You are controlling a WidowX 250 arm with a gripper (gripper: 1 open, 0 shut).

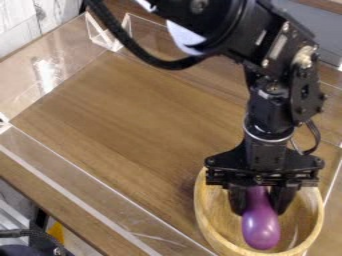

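A wooden bowl [210,217] stands at the lower right of the camera view. Inside it is a purple toy eggplant [261,224], its upper end hidden by my black gripper [265,194]. The gripper reaches down into the bowl from above, its fingers closed on the eggplant's upper part.
The wooden table [120,120] is bare to the left and behind the bowl. Clear edging strips run along its sides. A white bracket [107,32] sits at the far left corner, and dark hardware lies beyond the near left edge.
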